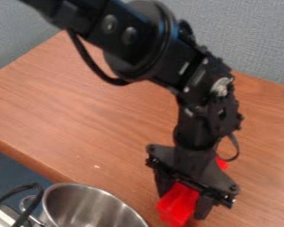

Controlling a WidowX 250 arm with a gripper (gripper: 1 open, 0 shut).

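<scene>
My gripper (184,197) points down at the bottom right, its fingers around a red block (179,204) just right of a steel pot (91,208). The block shows between the fingers, which appear closed on it, though their tips are partly hidden. A second red piece (222,163) shows behind the gripper, mostly hidden by it.
The wooden table (85,115) is clear across the middle and left. Its edge runs along the lower left, with a dark floor and cables beyond. A grey textured wall stands at the back.
</scene>
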